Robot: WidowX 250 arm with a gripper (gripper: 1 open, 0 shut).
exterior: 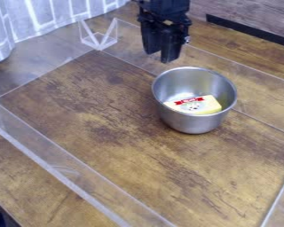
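Observation:
A steel pot (194, 121) sits on the wooden table right of centre, with a pale yellow package (194, 105) bearing a red-and-white label lying inside it. My dark gripper (169, 55) hangs above and behind the pot, clear of its rim. I cannot make out anything between its fingers, and how far they are apart is hard to tell.
Clear plastic walls (45, 160) edge the work area. A small clear angled piece (98, 35) stands at the back left, near a white curtain (8, 35). The table left of and in front of the pot is bare.

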